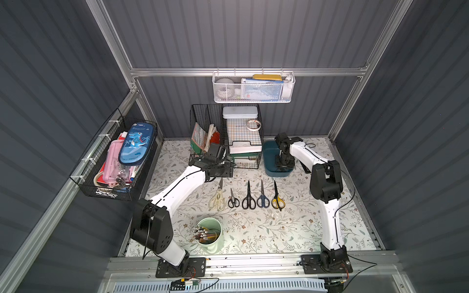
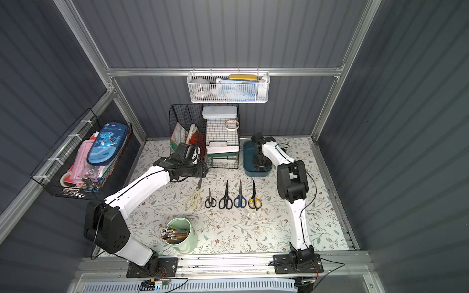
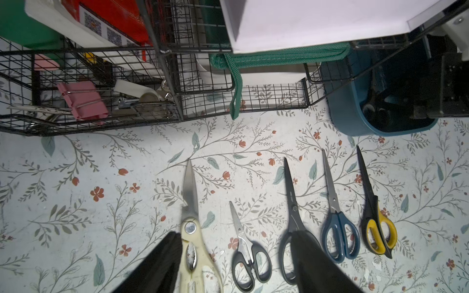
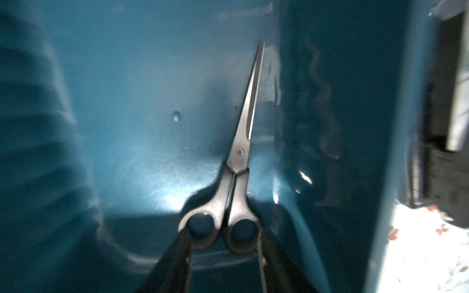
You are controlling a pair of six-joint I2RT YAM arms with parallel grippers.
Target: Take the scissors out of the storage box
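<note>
In the right wrist view one pair of scissors (image 4: 239, 156) lies on the floor of the blue storage box (image 4: 136, 122), blades pointing away and handle loops closest to me. My right gripper reaches down into the box, open, one finger at either side of the loops; whether they touch is unclear. The left gripper hovers above the mat, part open, holding nothing. Below it lie cream scissors (image 3: 191, 229), small black scissors (image 3: 249, 258), black scissors (image 3: 293, 219), blue scissors (image 3: 337, 219) and yellow-and-black scissors (image 3: 375, 219), side by side.
A black wire rack (image 1: 242, 131) stands left of the box, close to the left gripper. A green pencil cup (image 1: 211, 239) is at the front left. A white basket (image 1: 254, 90) hangs on the back wall. The front right mat is clear.
</note>
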